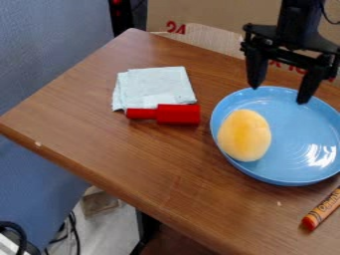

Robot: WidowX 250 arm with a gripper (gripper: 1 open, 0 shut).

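Note:
The black gripper (279,82) hangs open over the back part of a blue plate (296,141), with nothing visible between its fingers. A yellow oval object (245,135) lies on the left side of the plate, below and in front of the gripper. Left of the plate lies a red cylinder with a narrower end (176,114). A folded pale cloth (154,87) lies just behind it on the wooden table (119,159).
An orange-red tube (323,207) lies at the front right edge, near the plate. A cardboard box (213,14) stands behind the table. The table's left and front parts are otherwise clear; its left edge borders a blue surface.

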